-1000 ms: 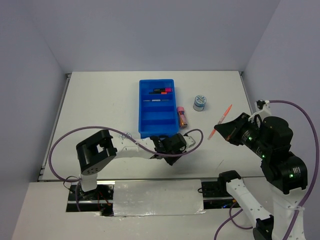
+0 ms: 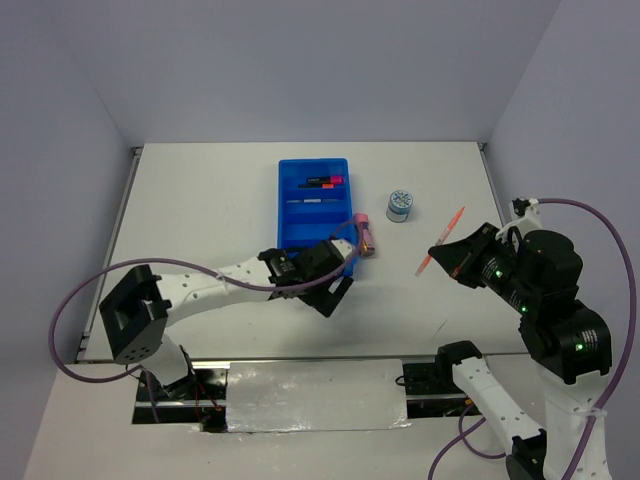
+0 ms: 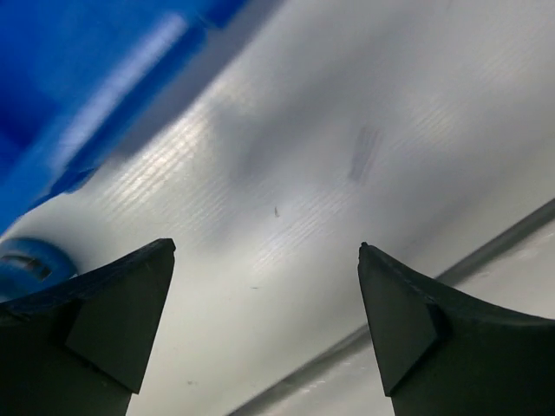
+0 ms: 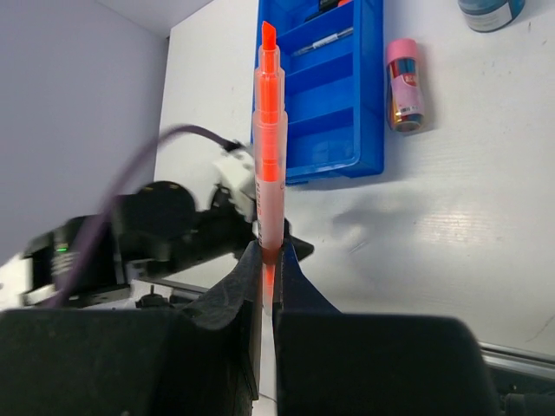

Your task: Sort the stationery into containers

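Observation:
My right gripper is shut on an orange highlighter-like pen [image 4: 270, 121], which stands nearly upright in the right wrist view. In the top view the same pen [image 2: 441, 240] slants above the table's right side. My left gripper is open and empty over bare white table, just in front of the blue compartment tray [image 2: 284, 180]. A black-and-pink marker [image 2: 335, 181], a black-and-orange one [image 2: 316, 186] and a thin pen [image 2: 313, 201] lie in the tray's far compartments. Its near end is partly hidden by my left arm.
A pink-capped bottle [image 2: 365, 236] lies right of the tray, and a round blue-and-white container [image 2: 400, 206] stands farther right. Another round blue item [image 3: 33, 267] shows beside the left finger. Far left and far right table areas look clear.
My left arm has swung up and back toward the tray, its gripper shifting slightly left and now covering the tray's near end. The right arm and its pen have hardly moved.

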